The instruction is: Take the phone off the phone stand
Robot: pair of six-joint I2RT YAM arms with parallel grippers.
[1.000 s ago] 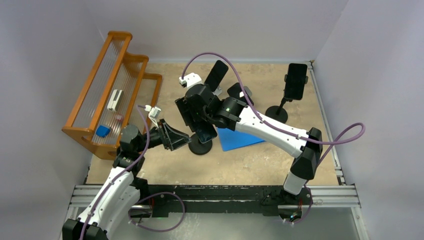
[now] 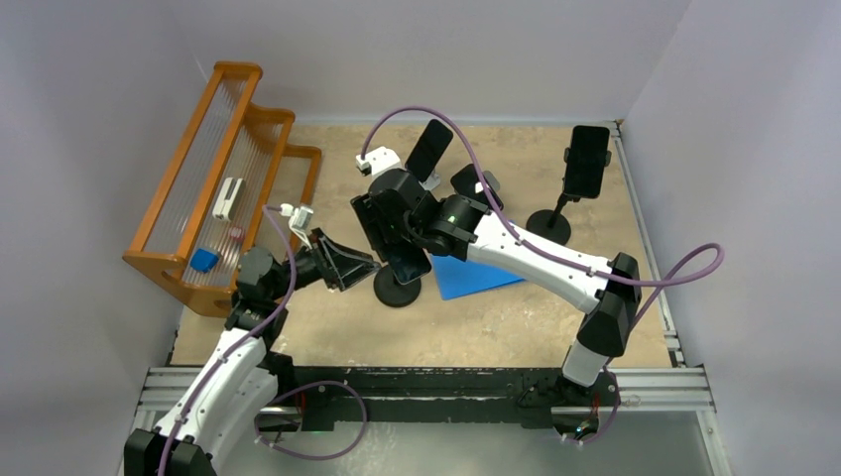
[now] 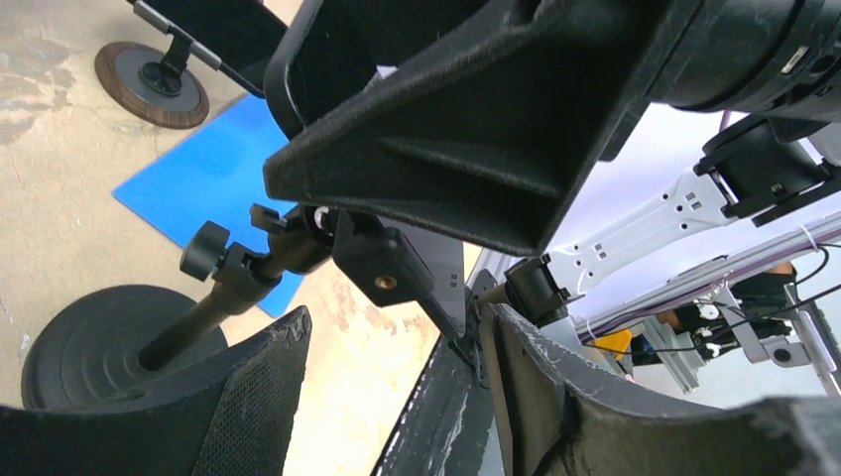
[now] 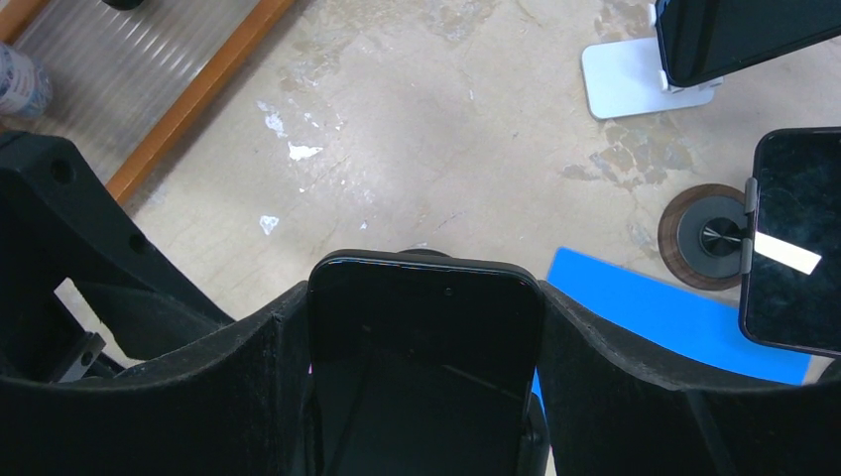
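Note:
My right gripper is shut on a black phone [image 4: 417,387], gripping it across its width at the top end, over a black stand with a round base [image 2: 397,293] at the centre front. In the left wrist view the stand's pole [image 3: 193,327] rises to a holder behind the phone; whether the phone is free of it I cannot tell. My left gripper [image 2: 352,273] is open beside the stand, on its left, with nothing between its fingertips.
Other phones sit on stands at the back [image 2: 428,149] and back right [image 2: 585,159]. A blue mat [image 2: 466,283] lies right of the centre stand. A wooden shelf [image 2: 169,198] takes up the left side. The front right table is clear.
My left gripper has shifted very slightly in the top view. The right gripper and phone have barely moved.

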